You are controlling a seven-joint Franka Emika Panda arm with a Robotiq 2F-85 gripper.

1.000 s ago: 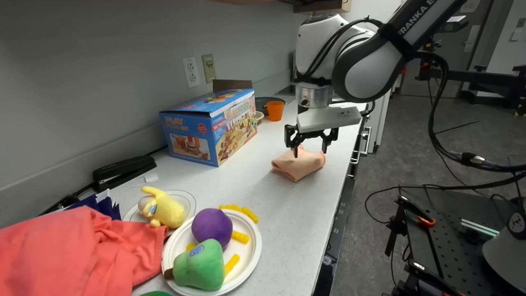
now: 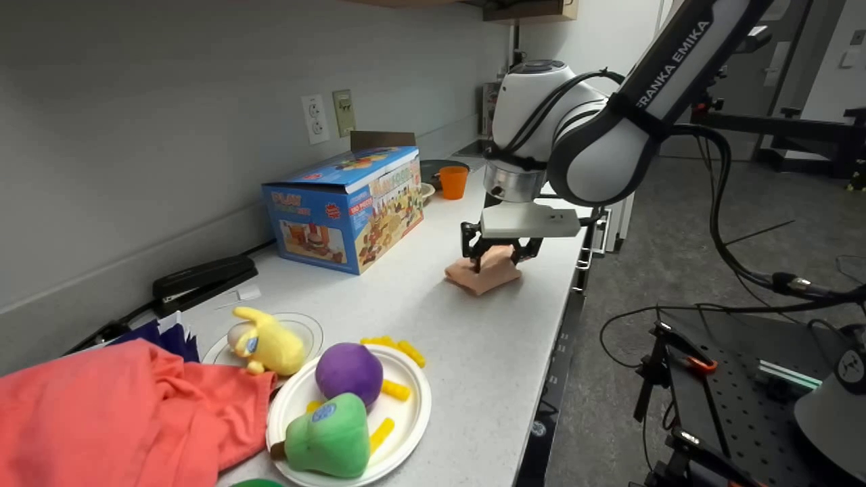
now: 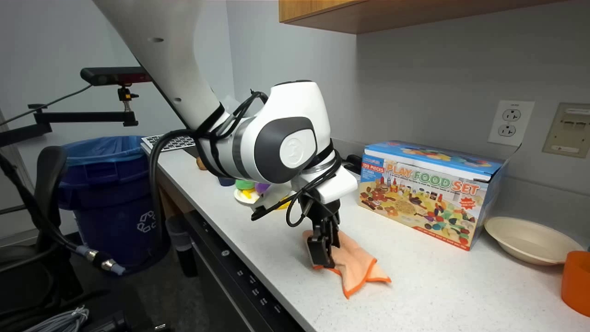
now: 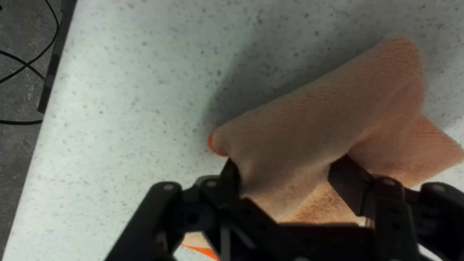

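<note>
A folded, crumpled peach cloth [image 2: 483,279] with orange edging lies on the white counter. In the second exterior view the cloth [image 3: 356,263] spreads out on the box side of the fingers. My gripper [image 2: 496,264] is down at the cloth, part open. Seen from the wrist, the gripper has one finger on each side of a raised fold of the cloth [image 4: 304,126]. The left finger touches the fold's end, while the right one presses in where the cloth creases. The fingertips' lower ends are hidden by the fabric.
A play food box [image 2: 349,203] stands by the wall, with an orange cup [image 2: 452,182] beyond it. Nearer are a white plate [image 2: 418,422] of toy food, a yellow plush toy [image 2: 276,345] and a red cloth [image 2: 122,414]. The counter's open edge runs close by the gripper.
My gripper has come down onto the cloth and slightly left in exterior view 1. Its fingers have drawn closer together, and the cloth's right side has been pushed inward and bunched up.
</note>
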